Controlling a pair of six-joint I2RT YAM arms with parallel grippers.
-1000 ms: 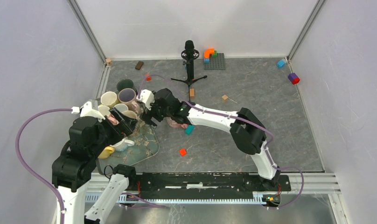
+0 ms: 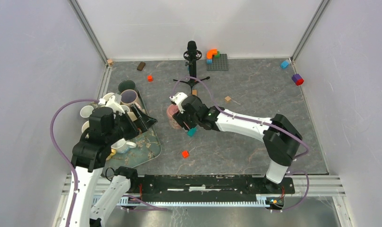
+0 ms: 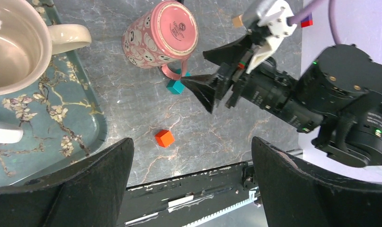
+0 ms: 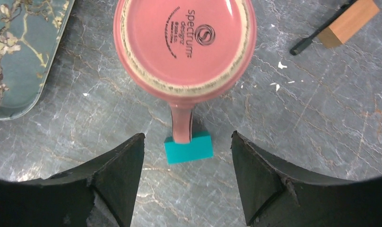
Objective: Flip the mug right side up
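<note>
A pink patterned mug [image 3: 146, 40] lies with its base up, tilted in the left wrist view; in the right wrist view its pink base [image 4: 184, 42] faces up, handle [image 4: 182, 123] pointing toward the viewer above a teal block [image 4: 189, 153]. My right gripper is open around the area of the handle, nothing visibly held; in the top view it partly covers the mug. My left gripper is open, empty, over the tray's right side.
A tray [image 3: 85, 151] crowded with mugs and cups fills the left. An orange cube [image 3: 164, 138] lies in front; small blocks and a black stand [image 2: 191, 66] are behind. The right floor is mostly clear.
My right gripper has moved rightward from the tray's edge to over the pink mug. My left gripper has shifted right.
</note>
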